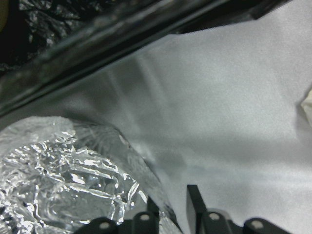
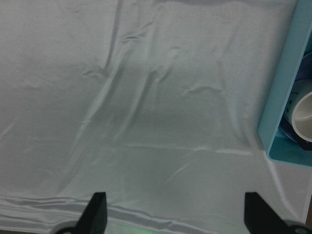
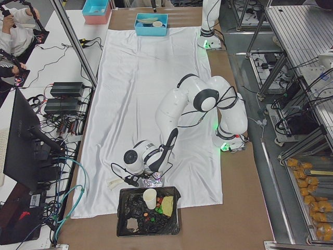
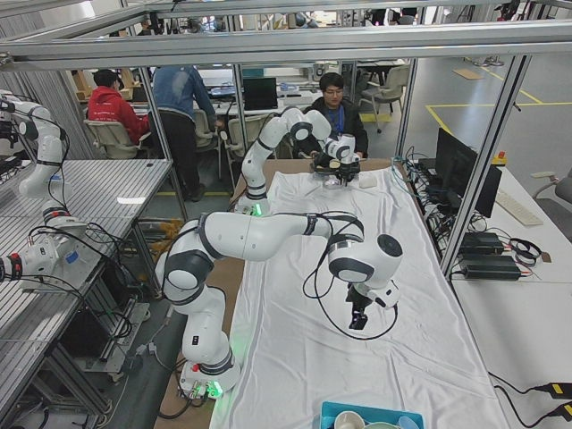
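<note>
A crumpled clear plastic item (image 1: 73, 180), like a bag or lined bowl, lies on the white cloth beside the black bin (image 3: 125, 216). My left gripper is low at its edge, fingers part open, the plastic edge between or against them; whether it grips is unclear. A pale object (image 1: 307, 105) lies to the right in the left wrist view. My right gripper stands open and empty above the cloth, short of the blue tub (image 2: 275, 107), which holds a cup (image 2: 302, 117) and dishes.
The bin holds a white cup (image 3: 150, 195), a yellow item (image 3: 167, 205) and several small scraps on black lining. The middle of the cloth (image 3: 135, 88) is clear. Monitors and cables line one side; metal frame posts stand around the table.
</note>
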